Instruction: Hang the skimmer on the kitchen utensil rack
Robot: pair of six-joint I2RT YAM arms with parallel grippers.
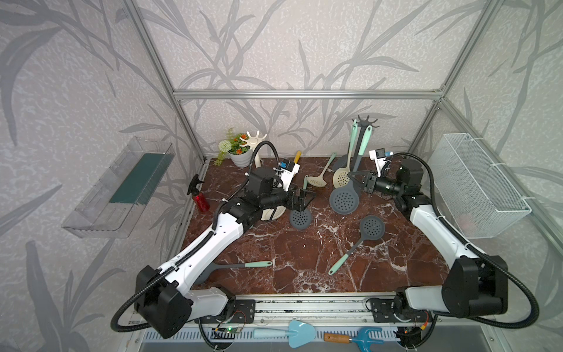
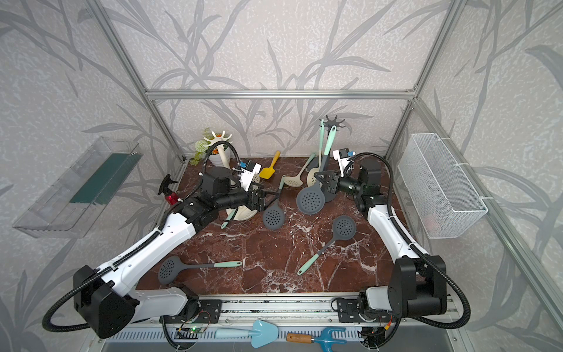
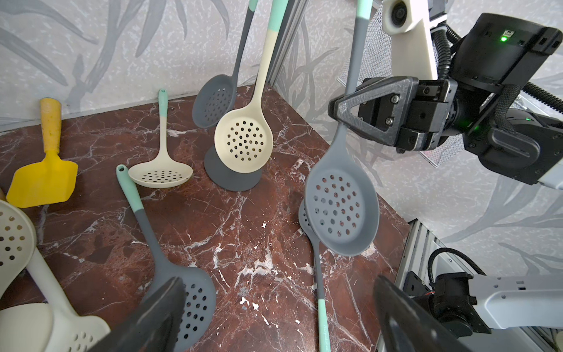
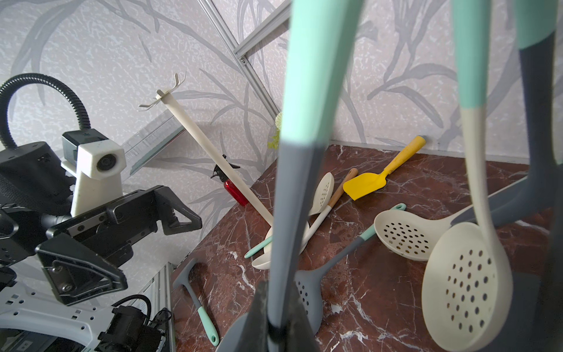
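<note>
A grey skimmer (image 1: pixel 344 200) with a mint handle is held upright, its perforated head down and its handle up. My right gripper (image 1: pixel 353 176) is shut on its grey shaft (image 4: pixel 291 193). The head hangs above the table in the left wrist view. Behind it stands the dark utensil rack (image 1: pixel 364 121), topped with curved hooks. A cream skimmer (image 3: pixel 244 139) and another grey skimmer (image 3: pixel 213 101) hang at that rack. The held handle overlaps the rack in the top left view; contact cannot be told. My left gripper (image 1: pixel 306 200) is open and empty over the left-middle table.
A cream rack (image 1: pixel 252 139) and a flower pot (image 1: pixel 239 157) stand back left. Several loose utensils lie about, including a cream ladle (image 3: pixel 161 172), a yellow shovel (image 3: pixel 44 180) and a grey skimmer (image 1: pixel 371 227). The front middle of the table is clear.
</note>
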